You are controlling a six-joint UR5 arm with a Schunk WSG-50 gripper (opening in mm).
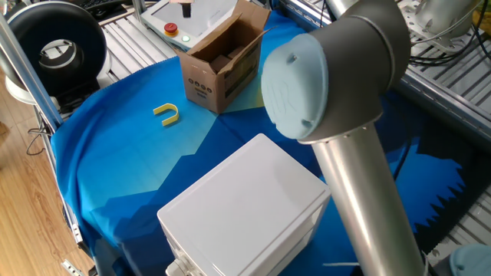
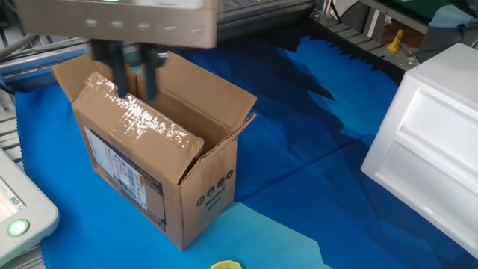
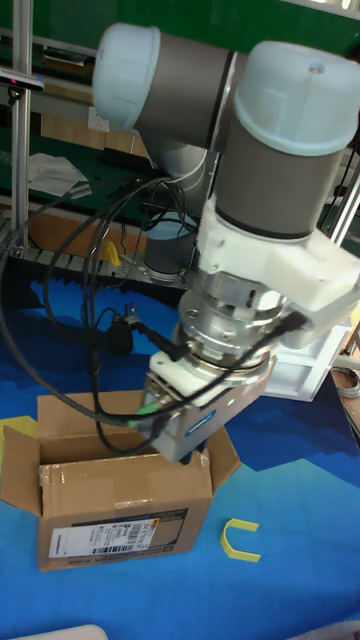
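A cardboard box (image 2: pixel 172 161) stands with its top flaps spread on the blue cloth. Brown shapes show inside it from exterior view 1, though what they are is unclear. My gripper (image 2: pixel 137 96) hangs above the box in exterior view 2, blurred, its two dark fingers apart with a visible gap and nothing seen between them. Only the dark tip of the gripper (image 1: pixel 186 10) appears at the top edge of exterior view 1. In exterior view 3 its body covers part of the box's rim and the fingers are hidden. A yellow U-shaped piece (image 1: pixel 176 113) lies flat beside the box.
A white drawer cabinet (image 1: pixel 245 199) occupies the cloth's front. Behind the box lies a control panel with a red button (image 1: pixel 170 29). Black cables (image 3: pixel 91 352) loop beside the arm. Open cloth (image 1: pixel 115 161) extends left of the cabinet.
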